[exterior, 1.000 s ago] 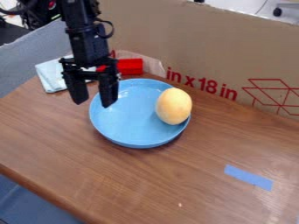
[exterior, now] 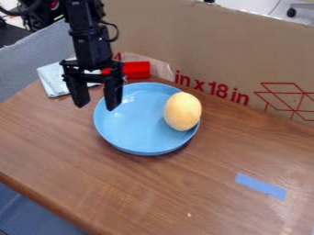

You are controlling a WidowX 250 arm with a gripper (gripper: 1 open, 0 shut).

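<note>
My black gripper (exterior: 95, 99) hangs open over the left rim of a blue plate (exterior: 138, 134), with nothing visible between its fingers. A pale orange-yellow rounded object (exterior: 182, 111) sits on the right side of the plate. Behind the arm, a red object (exterior: 138, 69) lies near the cardboard wall, and a light folded cloth (exterior: 55, 80) lies to the left, partly hidden by the gripper.
A cardboard box wall (exterior: 233, 55) runs along the back of the wooden table. A strip of blue tape (exterior: 260, 186) lies at the right front. The table's front and right are otherwise clear; its left edge drops to blue below.
My gripper has shifted slightly up and to the left over the last second. The plate and the object on it stay put.
</note>
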